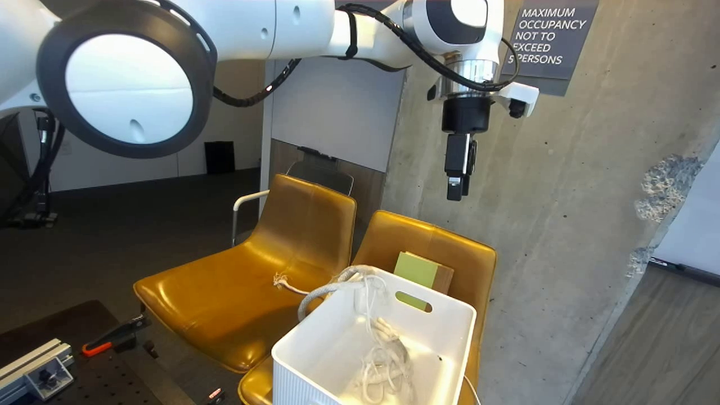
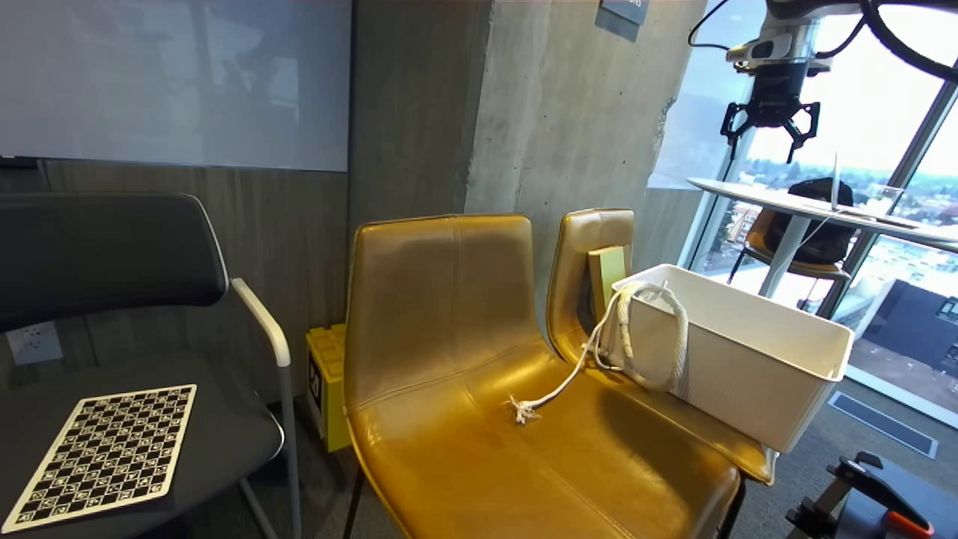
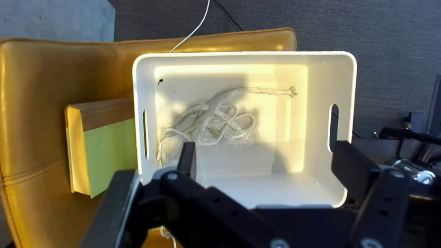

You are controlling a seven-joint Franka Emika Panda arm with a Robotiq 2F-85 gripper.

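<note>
High over the seat area, my gripper (image 1: 457,196) points straight down, well above the white bin (image 1: 466,324). Its fingers are spread wide and empty, as exterior view 2 shows the gripper (image 2: 761,154) from its broad side. White rope (image 3: 215,111) lies loosely coiled on the floor of the bin (image 3: 248,56), touched by neither finger. Part of the rope (image 2: 675,337) loops over the bin's rim and trails onto the neighbouring chair, ending in a frayed tip (image 2: 523,412). The lower wall of the bin is partly covered by my fingers in the wrist view.
The bin stands on a tan chair (image 3: 41,82), with a green-and-brown book (image 3: 109,144) against the backrest. A second tan chair (image 2: 440,314) stands alongside. A concrete wall (image 1: 540,202) rises behind. A patterned board (image 2: 108,449) lies on a dark chair.
</note>
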